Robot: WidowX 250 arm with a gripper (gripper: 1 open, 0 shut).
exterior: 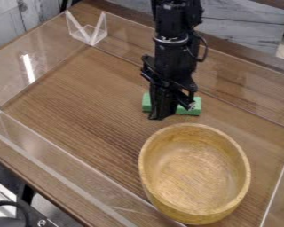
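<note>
The black arm reaches down from the top centre to my gripper (156, 110), which is shut, with nothing visible between its fingers. It hangs just above the near left of a green block (186, 106) on the wooden table, partly hiding that block. A pale wooden bowl (193, 204) sits in front of the gripper at the lower right.
A clear plastic container (88, 28) stands at the back left. The left and middle of the table (74, 106) are otherwise bare. A marbled panel borders the back right, and dark cables curve at the lower left edge.
</note>
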